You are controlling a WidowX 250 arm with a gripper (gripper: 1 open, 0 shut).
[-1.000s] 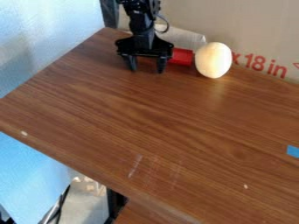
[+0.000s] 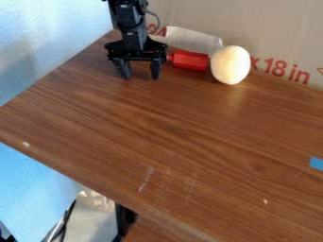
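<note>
My black gripper (image 2: 138,68) is low over the far left of the wooden table, its two fingers apart and pointing down, with nothing visible between them. Just right of it lies a red cylindrical object (image 2: 190,60), with a clear plastic object (image 2: 194,39) behind it. A white egg-shaped object (image 2: 231,64) stands to the right of the red one.
The wooden table (image 2: 164,151) is bare across its middle and front. A blue tape piece (image 2: 315,163) sits at the right. Cardboard (image 2: 284,47) backs the table; its left edge drops off beside a light blue panel (image 2: 32,189).
My gripper has shifted left, away from the red object, which now shows more of its length. The other objects look unmoved.
</note>
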